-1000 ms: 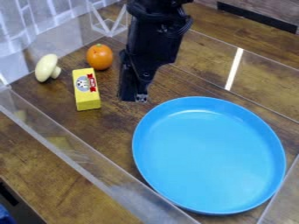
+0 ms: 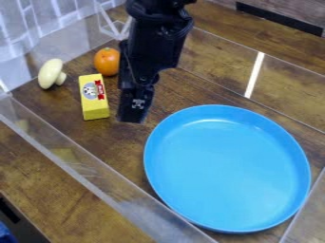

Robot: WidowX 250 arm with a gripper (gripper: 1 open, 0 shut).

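My black gripper (image 2: 135, 102) reaches down from the top centre, its fingers low over the wooden table just right of a yellow box (image 2: 93, 97) with a red-and-white label. It is open, and I see nothing held in it. A white oval object (image 2: 51, 73) lies at the upper left, and an orange round object (image 2: 109, 63) sits behind the box, partly beside the arm.
A large blue plate (image 2: 226, 169) fills the lower right. A clear plastic edge crosses the lower left. Bare wood (image 2: 254, 43) is free at the upper right and bottom left.
The gripper has moved down and left, closer to the yellow box. The box, plate and other objects look unmoved.
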